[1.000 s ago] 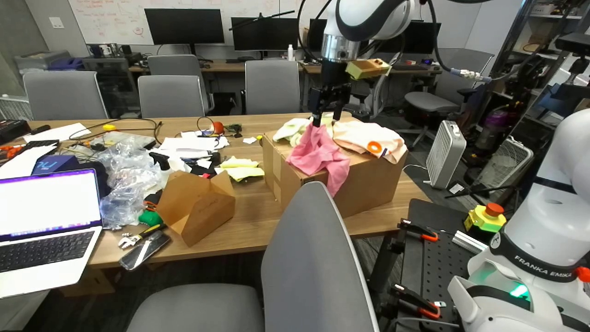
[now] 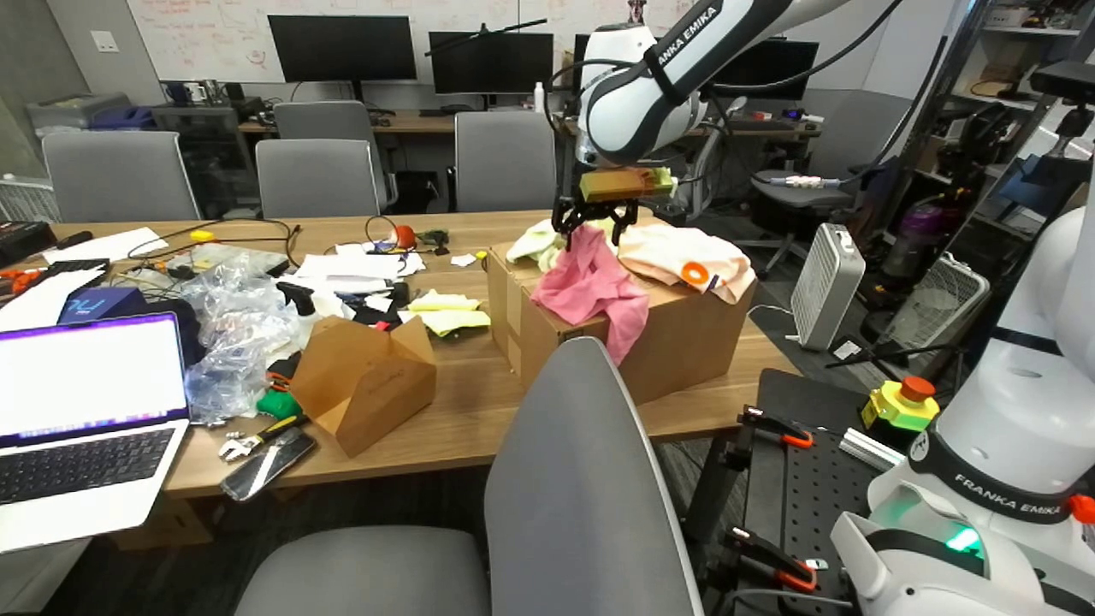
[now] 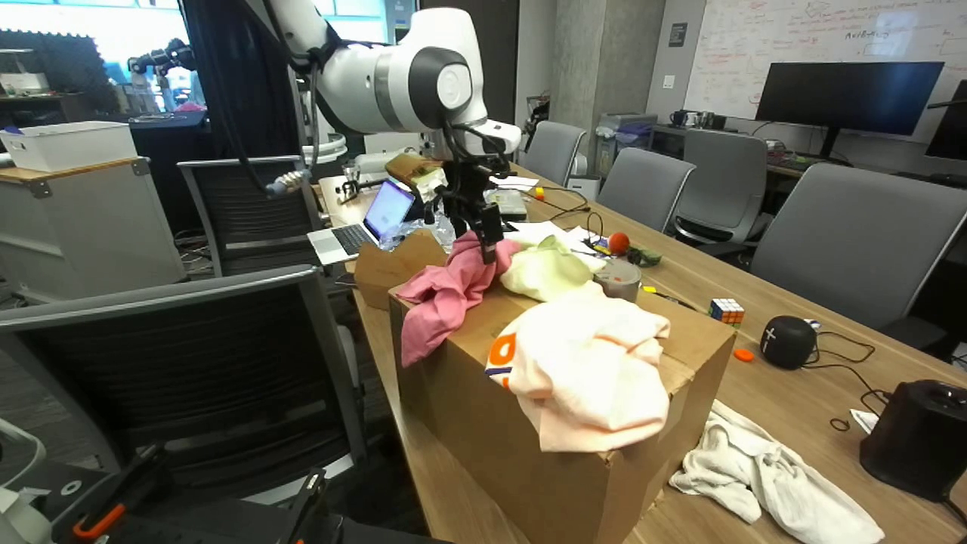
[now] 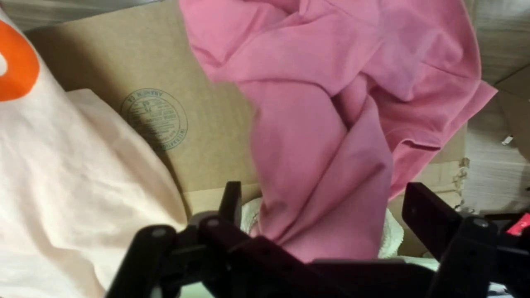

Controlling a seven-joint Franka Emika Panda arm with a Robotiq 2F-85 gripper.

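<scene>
A crumpled pink cloth lies on top of the cardboard box, one end draped over the box's edge. My gripper stands open just above it; in the wrist view a fold of the pink cloth shows between the two spread fingers, unpinched. Beside it on the box are a pale green cloth and a cream cloth with an orange print. In the wrist view the cream cloth lies left of the fingers, and the pale green one is mostly hidden under the pink and the gripper.
An open brown carton, plastic bags and a laptop crowd the table's left part. A white cloth lies on the table beside the box. A grey chair stands close in front.
The arm has come lower and my gripper has turned, its fingers now spread over the pink cloth in exterior view 1. The cloths and box look unmoved.
</scene>
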